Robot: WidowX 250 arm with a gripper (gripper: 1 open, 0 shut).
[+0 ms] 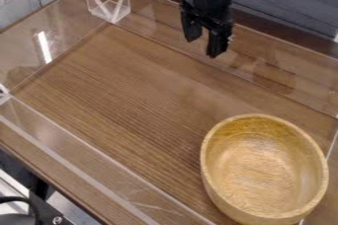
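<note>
The black robot arm [205, 2] reaches in from the top of the camera view, its gripper [205, 34] low over the back middle of the wooden table [119, 101]. The gripper is dark and open, and holds nothing.
A large yellow oval tub [264, 170] fills the front right. A clear plastic V-shaped holder [109, 2] stands at the back left. Clear plastic edges line the left side, with a dark cable at the lower left. The middle of the table is bare.
</note>
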